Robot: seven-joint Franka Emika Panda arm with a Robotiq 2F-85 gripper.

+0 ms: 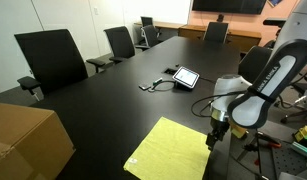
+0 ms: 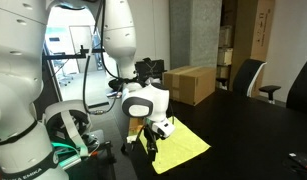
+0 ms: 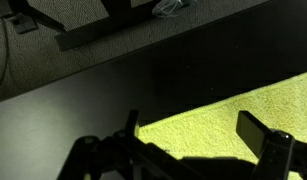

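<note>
A yellow cloth lies spread flat on the dark table, and it also shows as a yellow patch in exterior view 2. My gripper hangs low over the cloth's edge on the robot's side. In the wrist view the gripper stands open, its two dark fingers wide apart. Between them lie the cloth's edge and corner and bare black table; nothing is held. Whether the fingertips touch the cloth, I cannot tell.
A large cardboard box stands at the table's left end. Farther back are a tablet-like device and cables. Black chairs line the far side. The table's middle is clear.
</note>
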